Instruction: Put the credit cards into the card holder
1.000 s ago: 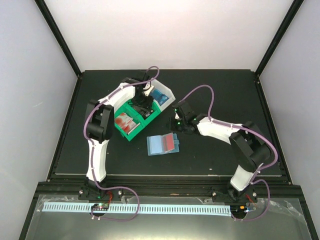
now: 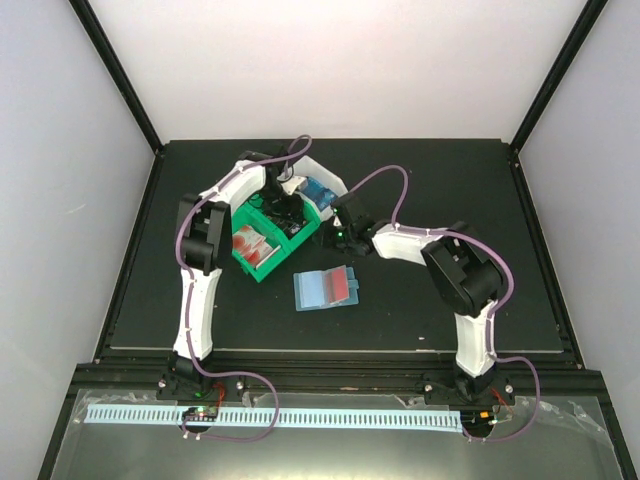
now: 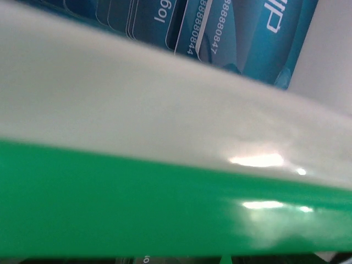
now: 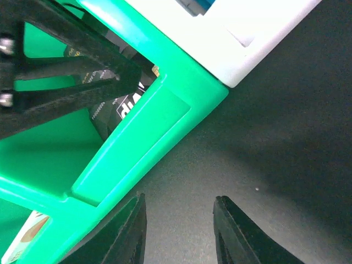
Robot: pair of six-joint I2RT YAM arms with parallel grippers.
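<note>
A green tray (image 2: pixel 275 262) with compartments of cards stands back left, beside a white bin (image 4: pixel 258 22) holding blue cards (image 3: pixel 209 33). My left gripper (image 2: pixel 288 200) is over the tray; the right wrist view shows its black fingers (image 4: pixel 71 99) among dark cards (image 4: pixel 115 115) in a green compartment, but what they grip is unclear. Its own wrist view is mostly filled by rims. My right gripper, fingers apart and empty, hangs just right of the tray's green wall. The blue card holder (image 2: pixel 312 290) lies open in front of the tray, showing a pink section.
Red-and-white cards (image 2: pixel 250 245) sit in the tray's front compartment. The dark table (image 2: pixel 440 180) is clear at the back right and around the card holder.
My right arm has moved left, toward the tray. The left arm has shifted only slightly.
</note>
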